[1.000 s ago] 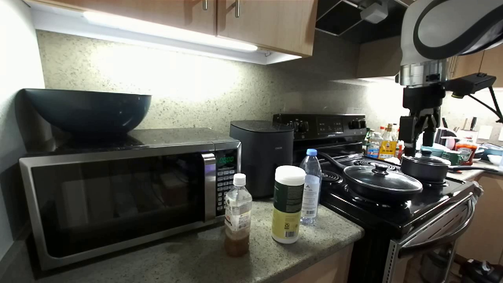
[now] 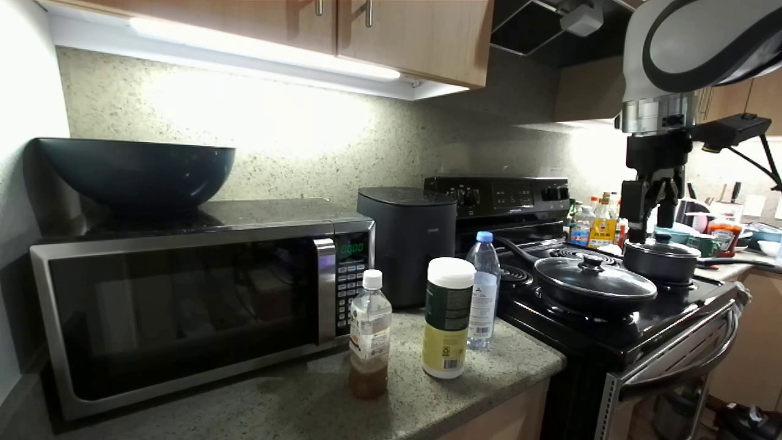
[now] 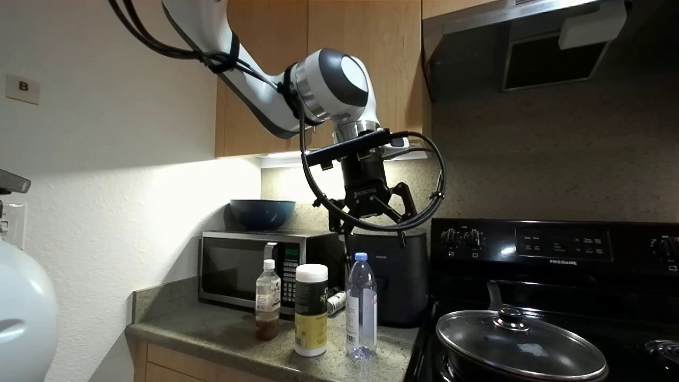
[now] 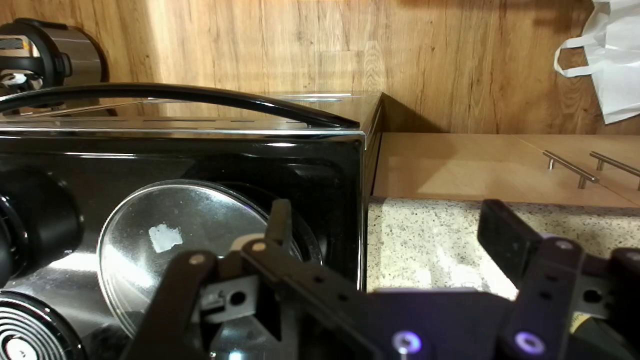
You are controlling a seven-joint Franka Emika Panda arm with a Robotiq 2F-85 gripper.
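Observation:
My gripper hangs pointing down with its fingers spread wide and nothing between them. Below it in the wrist view lie the edge of the black stove point(image 4: 327, 174) and the speckled counter point(image 4: 420, 240). A lidded frying pan point(image 2: 595, 286) sits on the stove. On the counter stand a blue-capped clear bottle point(image 3: 361, 305), a green-and-yellow canister point(image 3: 311, 312) with a white lid, and a white-capped bottle point(image 3: 268, 299) part full of brown liquid. All three are upright and apart from the gripper.
A dark blue bowl point(image 2: 139, 172) rests on the microwave point(image 2: 190, 315). The black air fryer point(image 2: 410, 242) stands beside it. A small lidded pot point(image 2: 660, 260) is on the stove. In exterior view 2, another small container point(image 3: 336, 302) lies behind the canister.

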